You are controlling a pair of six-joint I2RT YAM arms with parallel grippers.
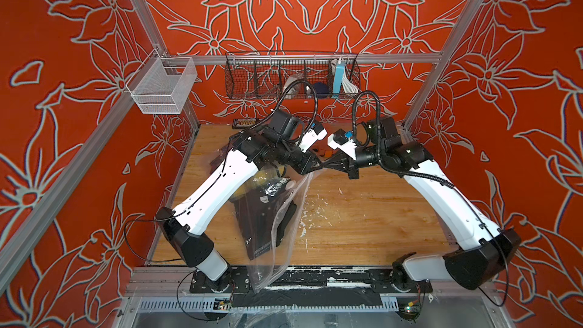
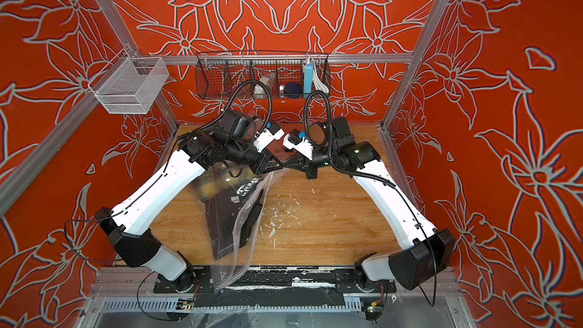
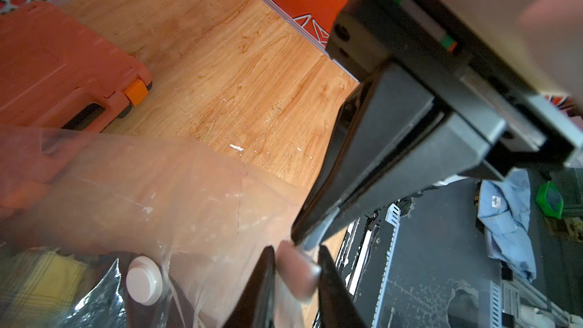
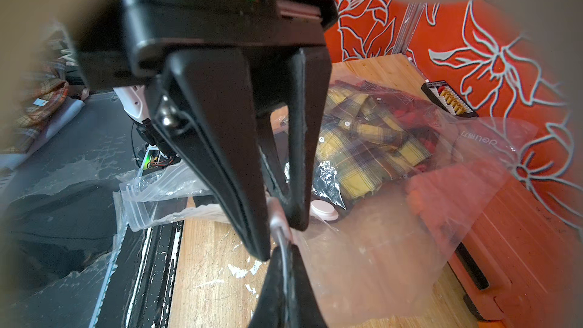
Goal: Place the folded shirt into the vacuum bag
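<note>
The clear vacuum bag (image 1: 279, 218) lies at the left-centre of the table and over its front edge, with a plaid yellow shirt (image 4: 358, 145) inside and dark folded cloth seen through it. Its pink slider (image 3: 296, 270) is between the two grippers, which meet above the table centre. My left gripper has its fingers either side of the slider, apparently part open; whether they press on it cannot be told. My right gripper is shut on the bag's zip edge right beside the slider.
An orange case (image 3: 60, 66) lies at the back behind the bag. A wire basket (image 1: 267, 76) and a white basket (image 1: 161, 97) hang on the walls. The table's right part (image 1: 388, 218) is clear.
</note>
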